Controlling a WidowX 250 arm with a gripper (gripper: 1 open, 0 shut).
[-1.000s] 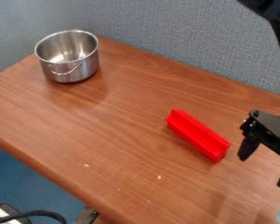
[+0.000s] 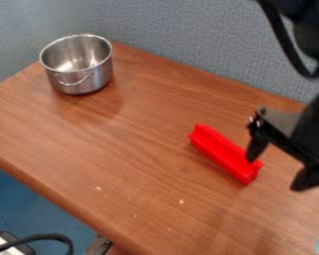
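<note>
A long red block (image 2: pixel 223 150) lies diagonally on the wooden table, right of centre. My dark gripper (image 2: pixel 277 167) comes in from the right edge, open, with one finger just above the block's right end and the other further right and toward the front, over bare wood.
A steel pot (image 2: pixel 77 67) with a wire handle stands at the back left of the table (image 2: pixel 123 159). The middle and front left of the tabletop are clear. A grey wall runs behind, and cables show at the lower left corner.
My gripper has moved left and up in the picture, toward the red block's right end. The block and pot have not moved.
</note>
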